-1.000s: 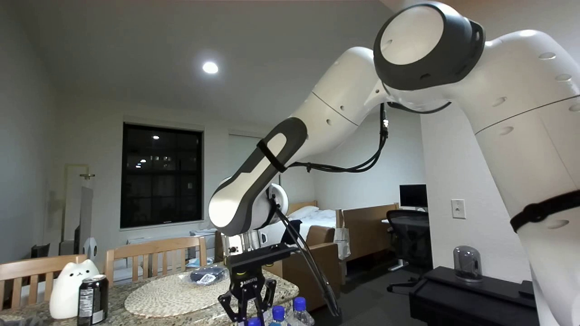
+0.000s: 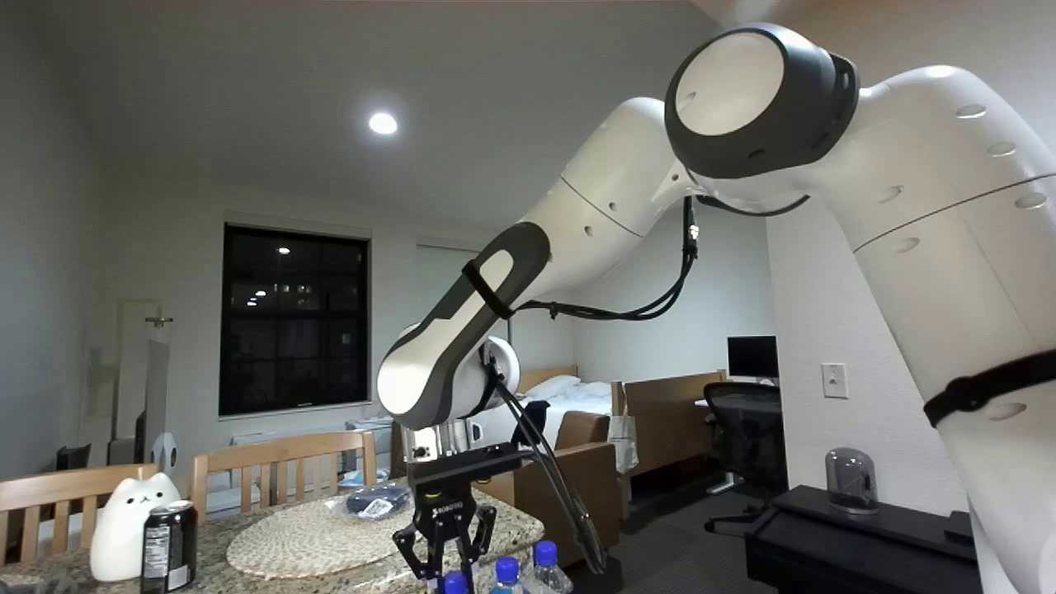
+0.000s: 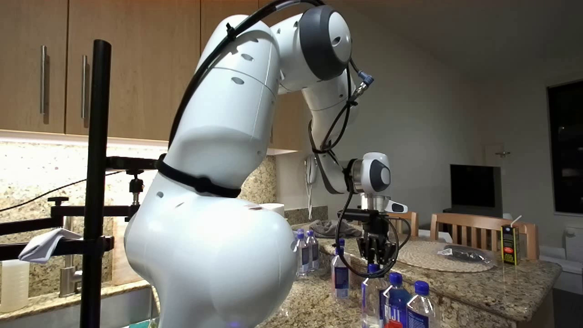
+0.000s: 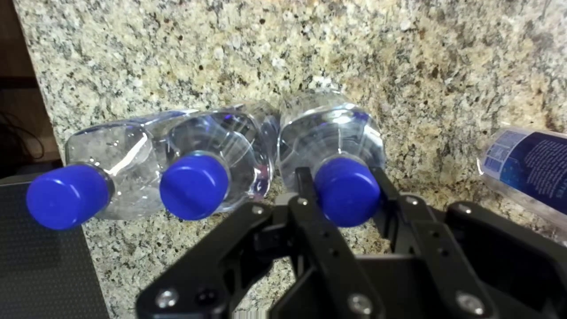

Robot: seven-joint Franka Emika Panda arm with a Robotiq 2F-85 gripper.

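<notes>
Three clear bottles with blue caps stand in a row on the speckled counter (image 4: 212, 58) in the wrist view. My gripper is shut on the bottle (image 4: 332, 130) at the row's right end, one finger on each side of its blue cap (image 4: 348, 192). The middle bottle (image 4: 215, 141) stands close beside the held one. Farther left is the third bottle (image 4: 127, 154), leaning outward in this view. Exterior view 2 shows the gripper (image 3: 373, 262) over the held bottle's cap, with the bottle upright.
Another labelled bottle (image 4: 537, 165) is to the right of my gripper. Several more bottles (image 3: 306, 254) stand farther back. The raised counter holds a round woven mat (image 3: 421, 256) and a drink carton (image 3: 509, 244). Bare counter lies above the row in the wrist view.
In exterior view 1 the arm and gripper have shifted slightly left, and the blue cap at the gripper has moved left and up a little with them. The other two bottles have stayed put.
</notes>
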